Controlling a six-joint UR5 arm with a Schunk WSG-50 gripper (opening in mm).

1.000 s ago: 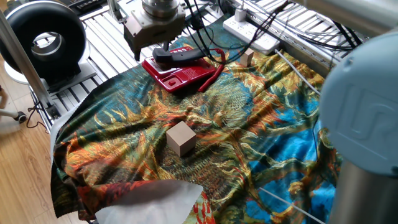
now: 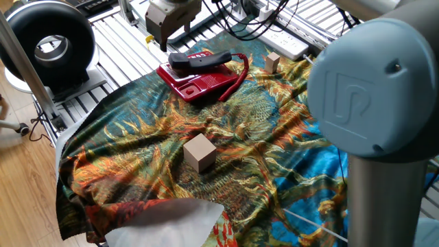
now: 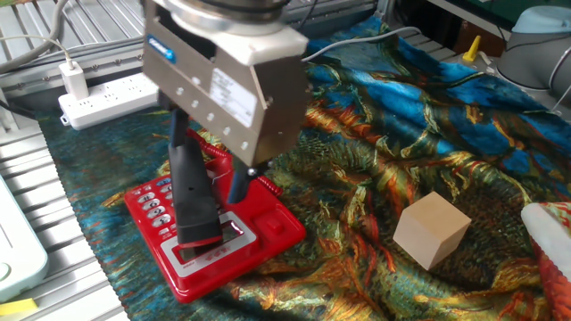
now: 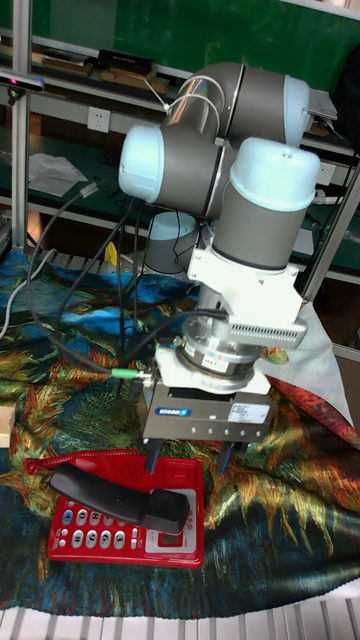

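Observation:
A red desk phone (image 3: 277, 234) lies on a patterned cloth, its black handset (image 3: 193, 192) resting across the base. The coiled red cord (image 2: 241, 77) curls beside it. In the second exterior view, my gripper (image 3: 207, 169) points down over the phone, its two fingers standing apart on either side of the handset's line. The third exterior view has the gripper (image 4: 190, 467) above the phone's edge, open, with nothing visibly held. How far the fingertips stand above the handset is hard to tell. Only part of the gripper body shows at the top of the first exterior view.
A wooden cube (image 2: 199, 153) sits mid-cloth, and a smaller wooden block (image 2: 272, 62) stands near the white power strip (image 2: 282, 44). Black cables hang around the arm. Folds run through the cloth, and a pale folded flap (image 2: 168, 225) lies at its near edge.
In the first exterior view, my gripper has shifted upward in the picture, while the arm's blue-capped joint has moved left. Phone, handset and blocks have stayed in place.

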